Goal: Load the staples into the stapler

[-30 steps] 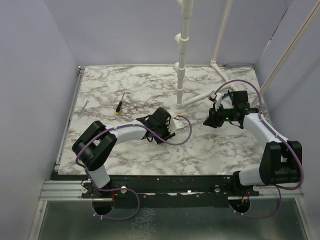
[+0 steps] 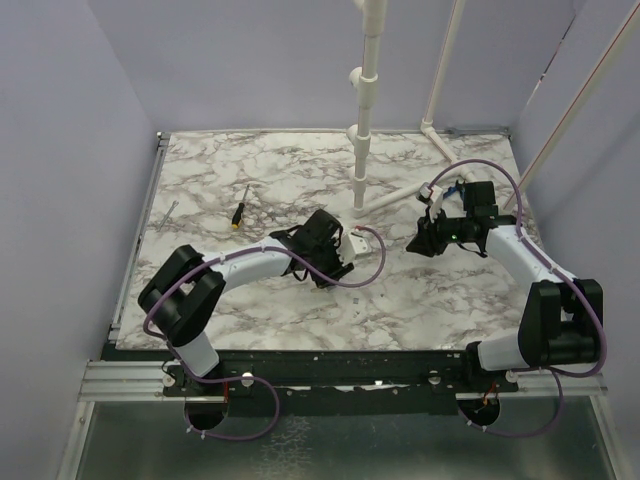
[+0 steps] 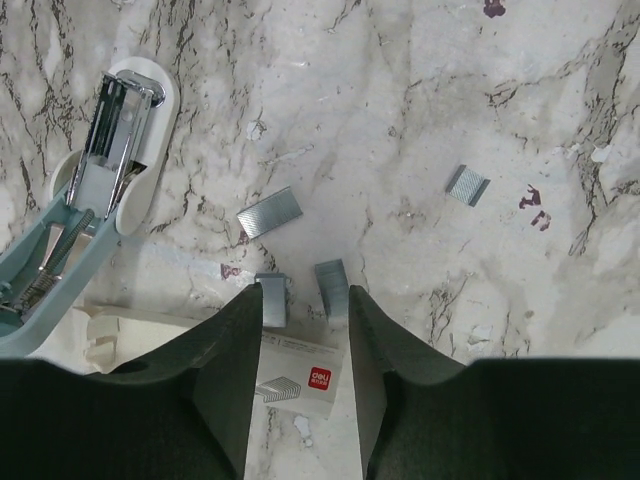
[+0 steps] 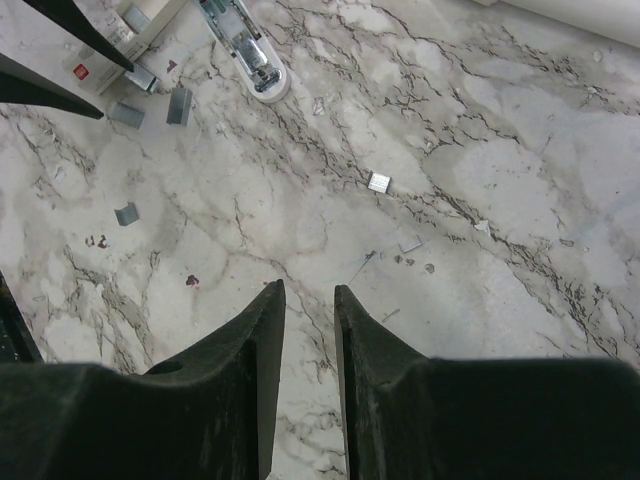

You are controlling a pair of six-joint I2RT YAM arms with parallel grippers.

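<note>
In the left wrist view the light-blue and white stapler (image 3: pixel 40 295) lies with its top raised at the left. My left gripper is part open low over two small grey staple strips, one (image 3: pixel 332 285) near its right finger, and an opened paper staple box (image 3: pixel 300 365). Other strips (image 3: pixel 268 210) lie nearby. In the right wrist view my right gripper is part open over bare marble, with the stapler (image 4: pixel 262 75) and staple box (image 4: pixel 105 55) farther off at the top left.
A screwdriver (image 2: pixel 239 212) and a thin tool (image 2: pixel 166 215) lie on the table's left. White pipes (image 2: pixel 362 180) stand and lie at the back and right. The front of the marble tabletop (image 2: pixel 220 315) is mostly clear.
The left arm has shifted slightly toward the front right in the top view. The right arm is essentially where it was.
</note>
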